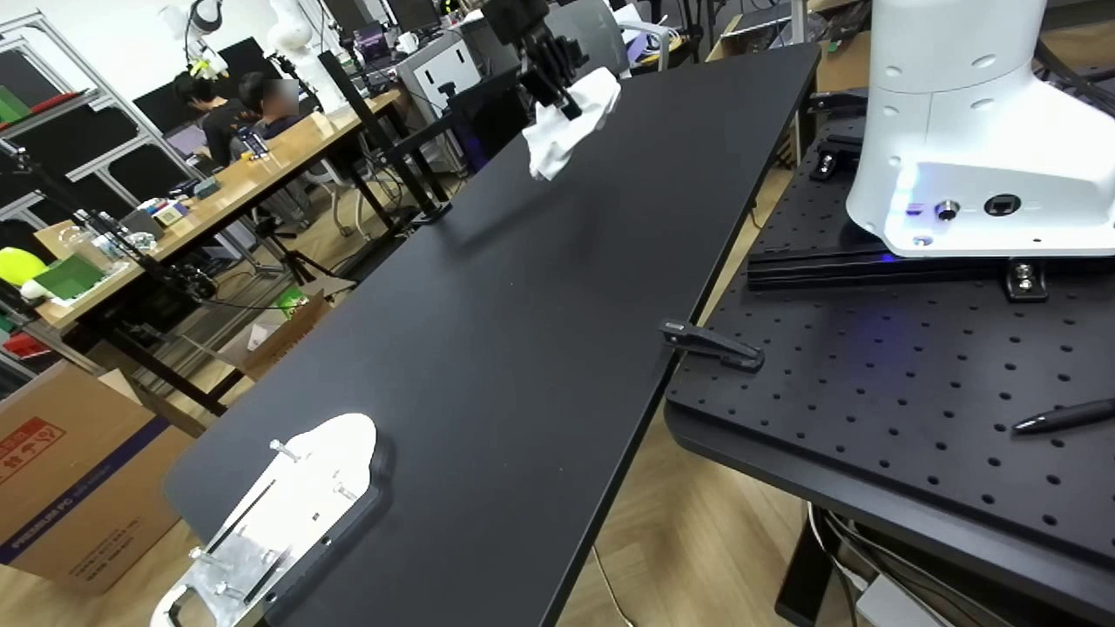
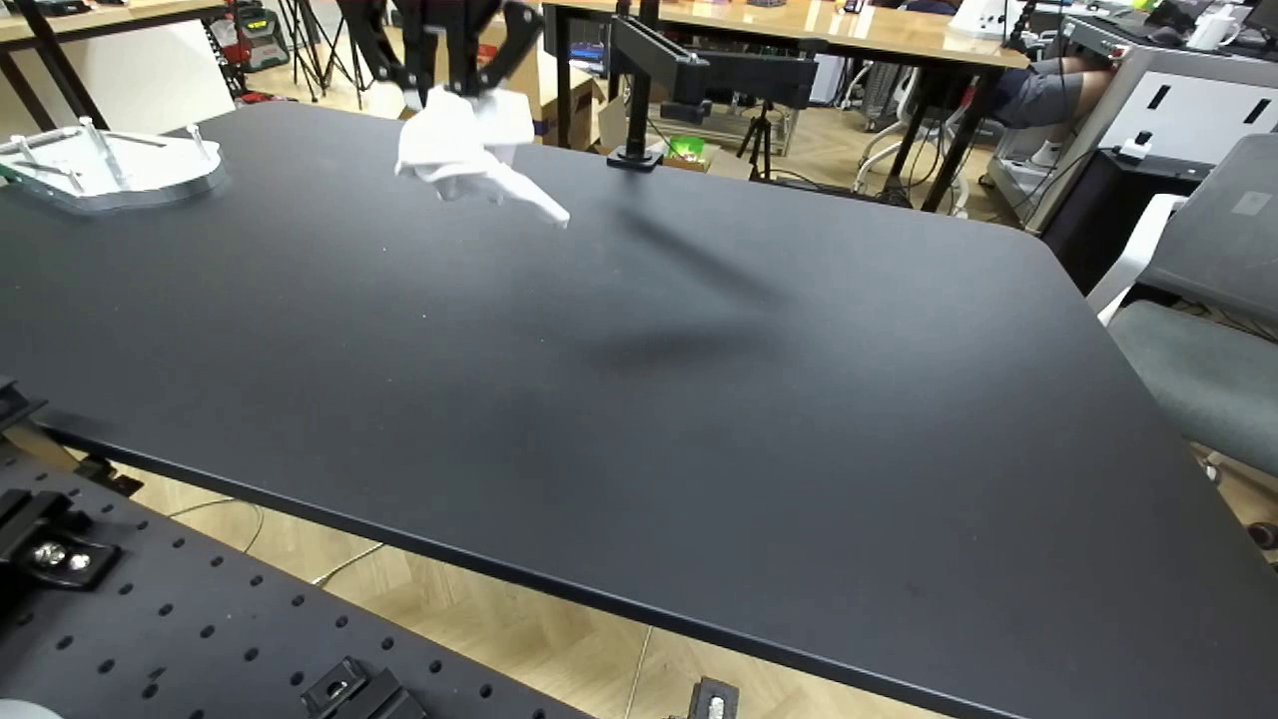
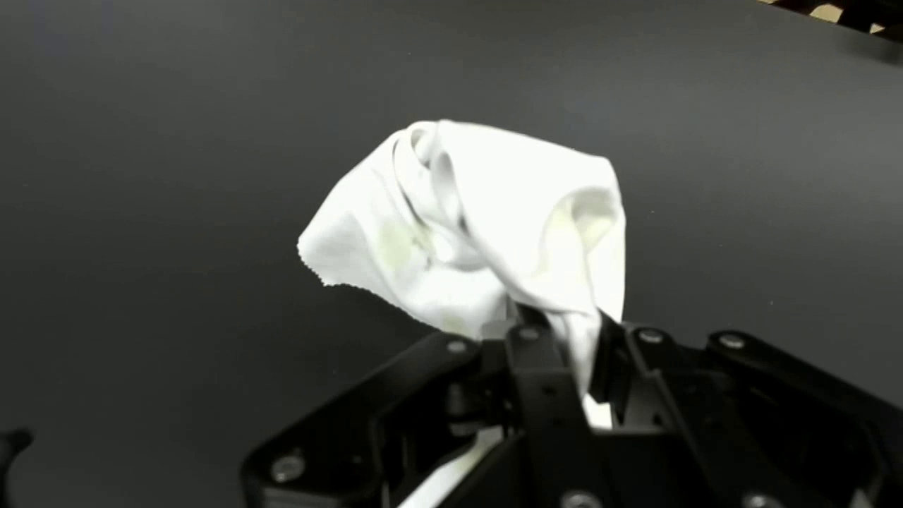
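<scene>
A crumpled white cloth (image 1: 567,127) hangs in the air over the far part of the black table (image 1: 502,303), with my gripper (image 1: 570,108) shut on it from above. In the second exterior view the cloth (image 2: 461,138) is held clear of the tabletop, one corner trailing down to the right. The wrist view shows the cloth (image 3: 525,203) bunched and pinched between the fingertips of the gripper, folds spreading out beyond them. A few faint yellowish stains mark its surface.
At one end of the table lies a white plate fixture with metal posts (image 1: 303,491). A black post with a jointed arm (image 2: 647,84) is clamped at the table's edge. Most of the tabletop is bare.
</scene>
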